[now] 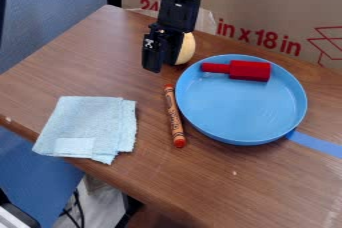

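My gripper point(163, 52) hangs over the back middle of the wooden table, left of the blue plate point(238, 110); I cannot tell whether it is open or shut. A round cream-coloured object point(185, 48) sits just behind it, partly hidden. A red object with a narrow handle point(247, 70) lies on the plate's back part. An orange stick like a marker or crayon point(175, 123) lies left of the plate, and a folded light blue cloth point(87, 129) lies at the front left.
The table's back left point(60, 72) and right front are clear. A cardboard box point(274, 12) stands along the back. A strip of blue tape runs right of the plate. The table's edge drops away at the lower left.
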